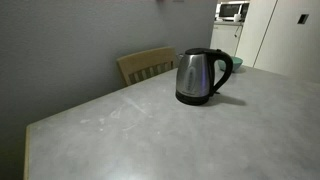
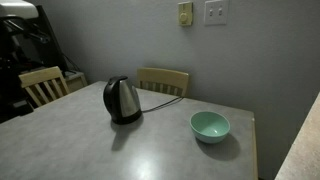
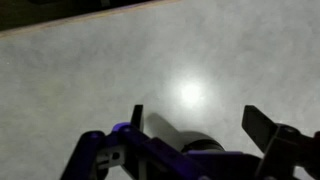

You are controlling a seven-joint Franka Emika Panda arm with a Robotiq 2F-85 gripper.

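Observation:
A steel kettle with a black handle, lid and base [image 1: 193,78] stands upright on the grey table; exterior view 2 also shows this kettle [image 2: 126,101]. The mint-green bowl [image 2: 210,127] sits apart from it, while in exterior view 1 the bowl [image 1: 237,64] is partly hidden behind the kettle. In the wrist view my gripper is open, its fingers wide apart over the table. A dark rounded object [image 3: 204,144] peeks out at the bottom between them, perhaps the kettle's top; I cannot tell. Neither exterior view clearly shows the gripper.
Wooden chairs [image 2: 163,79] [image 2: 42,84] stand along the table's edges. A dark cord [image 2: 162,104] runs from near the kettle toward the wall. Much of the grey tabletop [image 1: 130,125] is bare. The table's edge crosses the top of the wrist view.

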